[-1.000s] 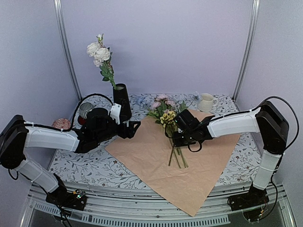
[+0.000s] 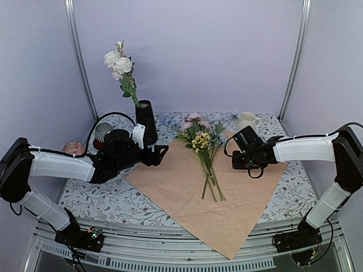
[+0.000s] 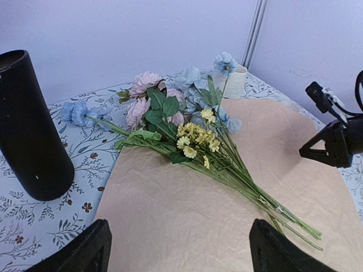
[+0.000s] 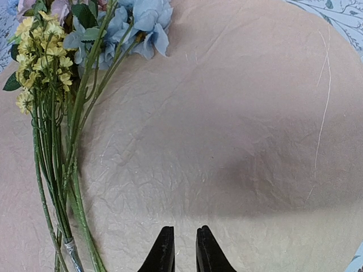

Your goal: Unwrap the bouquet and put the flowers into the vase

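Note:
The black vase (image 2: 145,122) stands at the back left holding white flowers (image 2: 119,65). A loose bunch of pink, blue and yellow flowers (image 2: 201,141) lies on the brown paper (image 2: 170,187), stems toward the front. My left gripper (image 2: 159,154) is open beside the vase, low left of the bunch, empty in the left wrist view (image 3: 180,255). My right gripper hangs over bare paper to the right of the bunch's stems, its fingers slightly apart with nothing visible between them.
A white mug (image 2: 247,122) stands at the back right. A striped cup (image 2: 102,131) and a round reddish object (image 2: 74,148) sit at the left behind the left arm. Walls enclose the back and sides. The front of the paper is clear.
My right arm has moved to the right, away from over the flower bunch to bare paper. The left arm and the flowers appear unchanged.

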